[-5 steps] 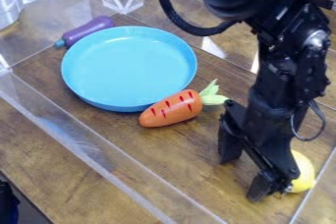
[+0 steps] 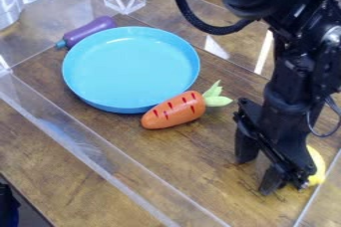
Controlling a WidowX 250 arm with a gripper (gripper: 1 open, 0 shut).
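My black gripper (image 2: pixel 262 158) is low at the right, its fingers down and apart, just left of a yellow object (image 2: pixel 314 164) that is partly hidden behind the gripper. An orange toy carrot (image 2: pixel 177 110) with pale green leaves lies left of the gripper. A light blue plate (image 2: pixel 130 66) sits at the upper left, with a purple toy (image 2: pixel 84 32) just beyond its rim.
The wooden table (image 2: pixel 100 161) is bare at the lower left and between carrot and gripper. Clear plastic edges run along the left and back.
The gripper has shifted slightly, mostly to the right, toward the yellow object, and its fingers sit a little differently. The carrot and plate have not moved.
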